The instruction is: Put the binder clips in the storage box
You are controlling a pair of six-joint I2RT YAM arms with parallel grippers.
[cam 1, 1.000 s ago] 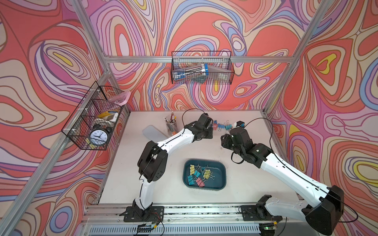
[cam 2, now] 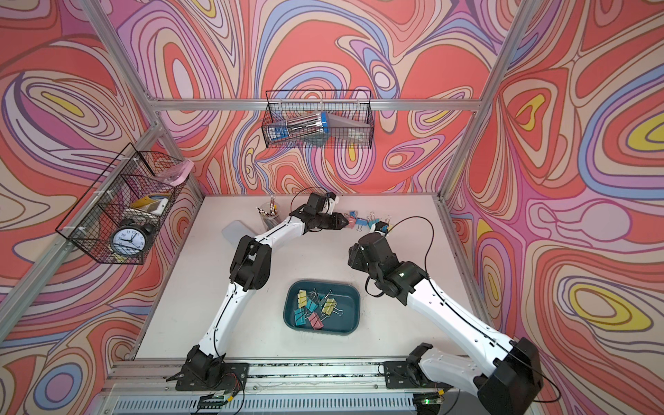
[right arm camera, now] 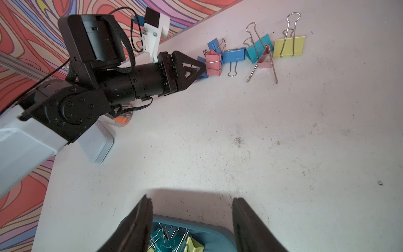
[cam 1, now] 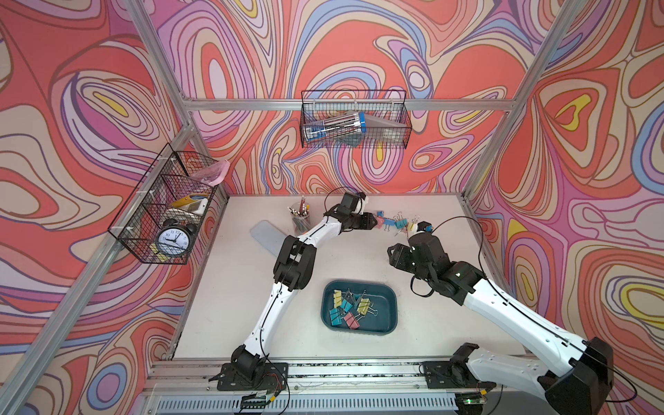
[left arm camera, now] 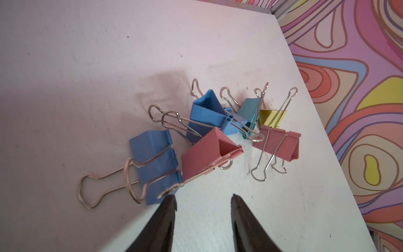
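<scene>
Binder clips lie in a loose cluster at the back of the table. In the left wrist view are a blue clip (left arm camera: 153,155), a pink clip (left arm camera: 201,154), another blue clip (left arm camera: 206,111), a teal clip (left arm camera: 250,108), a yellow clip (left arm camera: 268,116) and a second pink clip (left arm camera: 280,142). My left gripper stands open beside the nearest blue and pink clips, its fingers (left arm camera: 164,222) apart and empty. The dark storage box (cam 1: 384,318) at the front holds several clips. Over the table, between cluster and box, my right gripper is open and empty.
A pen cup (cam 1: 301,220) and a flat grey case (cam 1: 266,235) stand at the back left. Wire baskets hang on the left (cam 1: 162,235) and at the back (cam 1: 356,138). Bare table lies between the cluster and the box.
The left arm has reached further back, bringing its gripper to the left end of the clip cluster. My right gripper has shifted only slightly. The clips in the box look unmoved.
</scene>
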